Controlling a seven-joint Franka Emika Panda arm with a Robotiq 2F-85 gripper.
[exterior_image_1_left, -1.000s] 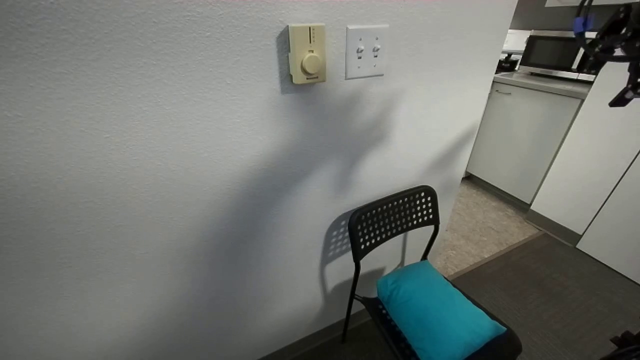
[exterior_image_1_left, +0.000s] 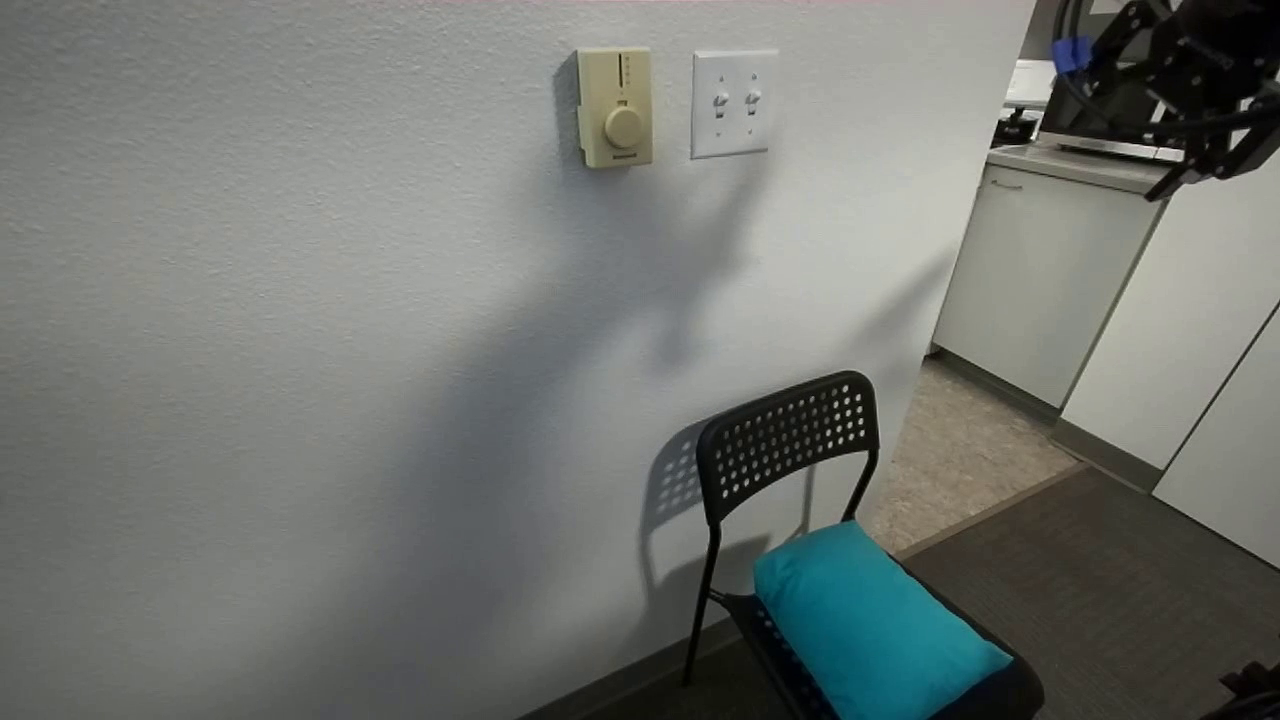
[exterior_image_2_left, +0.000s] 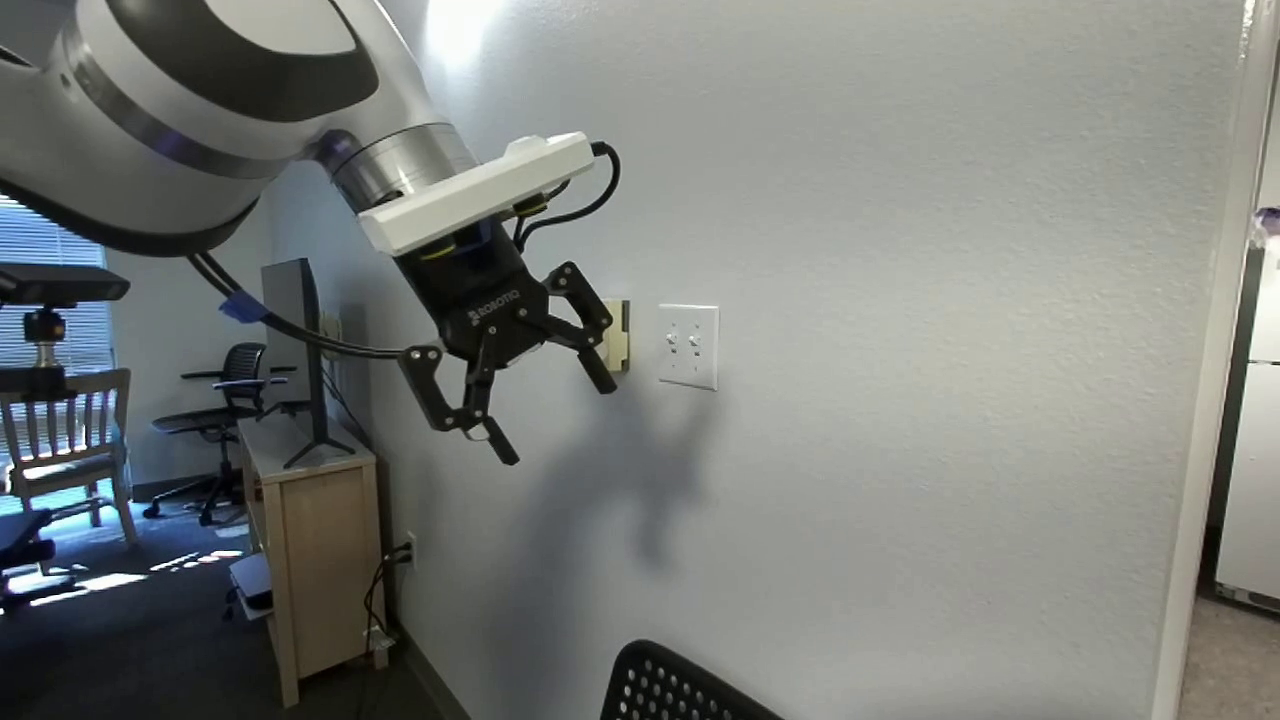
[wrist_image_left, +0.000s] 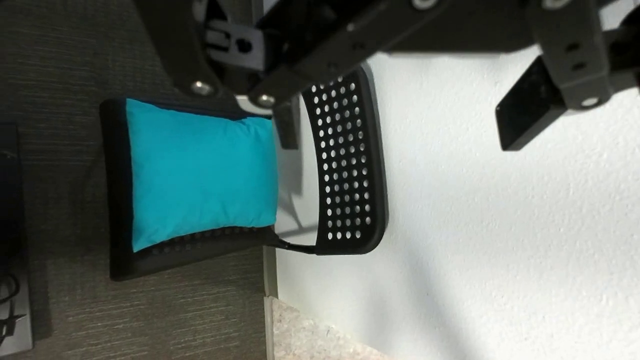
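Observation:
My gripper (exterior_image_2_left: 558, 420) hangs in the air in front of the wall, tilted downward, its two fingers spread wide with nothing between them. In exterior view 1 only part of the gripper shows, at the upper right edge. On the wall are a beige thermostat (exterior_image_1_left: 614, 108) with a round dial and, to its right, a white plate with two light switches (exterior_image_1_left: 734, 104). From exterior view 2 the gripper partly covers the thermostat (exterior_image_2_left: 618, 336). Below stands a black chair (exterior_image_1_left: 788, 438) with a teal cushion (exterior_image_1_left: 882, 624) on its seat; the wrist view looks down on this cushion (wrist_image_left: 204, 174).
To the left in exterior view 2 are a wooden cabinet (exterior_image_2_left: 318, 564) with a monitor (exterior_image_2_left: 294, 324) and a wooden chair (exterior_image_2_left: 72, 432). A kitchen counter (exterior_image_1_left: 1068, 166) lies past the wall's end. The wall right of the switches is bare.
In exterior view 1 my gripper has come further into view from the right edge, now covering much of the microwave. Its shadow on the wall has shifted slightly. Chair, cushion and wall fixtures are unmoved.

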